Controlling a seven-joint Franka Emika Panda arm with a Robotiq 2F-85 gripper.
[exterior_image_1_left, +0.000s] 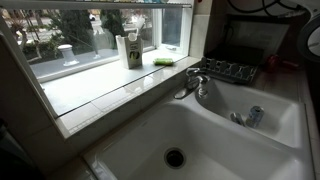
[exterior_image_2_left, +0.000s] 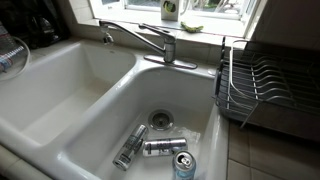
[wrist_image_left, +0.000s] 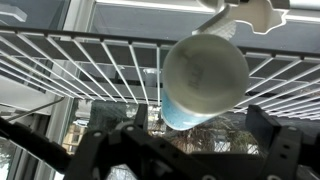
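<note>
In the wrist view, my gripper stands open, its two dark fingers reaching up from the bottom edge. A round white object, perhaps a cup with a pale blue side, shows between and beyond the fingertips against a wire rack. Gaps show between it and both fingers, and I cannot tell how near it is in depth. Neither exterior view shows the gripper; only part of the arm appears at the upper right of exterior view 1.
Several cans lie or stand in one sink basin, near its drain. The faucet rises behind the basins, and a dish rack stands on the right. A carton and a green item rest on the windowsill.
</note>
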